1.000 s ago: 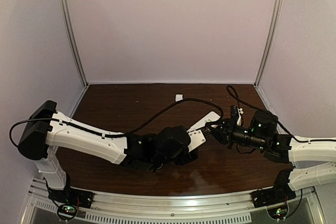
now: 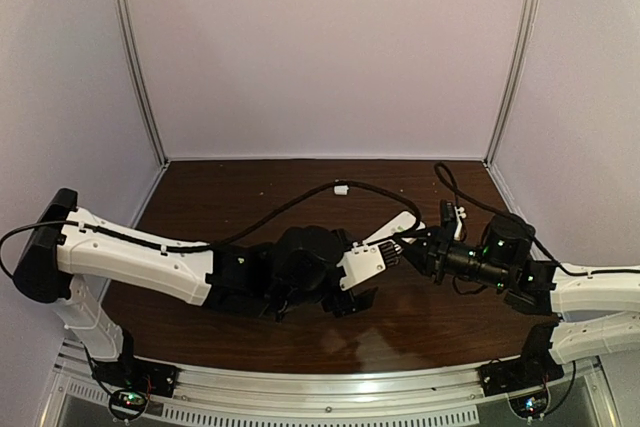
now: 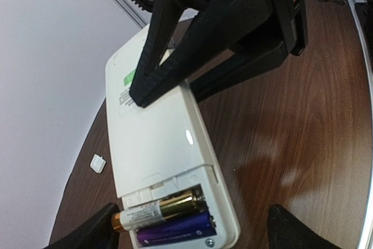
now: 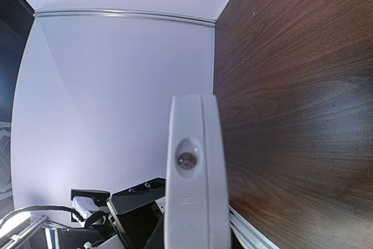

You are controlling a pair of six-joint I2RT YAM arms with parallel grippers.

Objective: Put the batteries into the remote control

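Note:
A white remote is held up by my right gripper (image 2: 415,239), shut on it; its end fills the middle of the right wrist view (image 4: 196,202). In the left wrist view its battery compartment faces up, with a purple battery (image 3: 175,229) inside and a gold battery (image 3: 175,206) sitting tilted over it, one end sticking out to the left. My left gripper is part open at that end of the remote, its two fingertips at either side of the compartment, low in the left wrist view.
A small white piece (image 2: 341,190), likely the cover, lies at the back middle of the brown table (image 2: 250,187). Both arms span the front half; the back of the table is otherwise clear. Walls and metal rails border the table.
My left arm has shifted slightly left, and its wrist is raised or turned a little. The right arm and the remote look almost unchanged.

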